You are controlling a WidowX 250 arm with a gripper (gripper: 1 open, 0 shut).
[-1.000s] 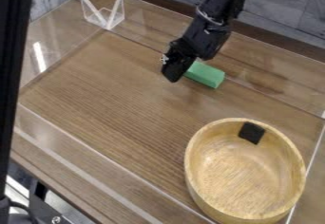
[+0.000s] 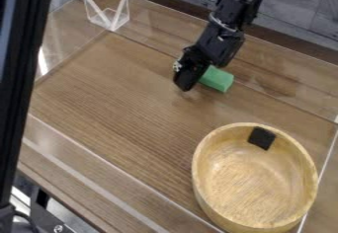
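My black gripper [image 2: 188, 75] is low over the wooden table at the upper middle, reaching down from the arm at the top. Right beside it, partly behind it, lies a green block [image 2: 216, 80]. The gripper's fingers are dark and overlap the block in this view, so whether anything sits between them is unclear.
A large tan round bowl [image 2: 251, 190] with a black piece [image 2: 262, 139] at its rim stands at the lower right. A clear plastic holder [image 2: 107, 16] is at the upper left. The left and middle of the table are otherwise bare.
The gripper has moved a little to the right, over the green block, hiding more of its left part.
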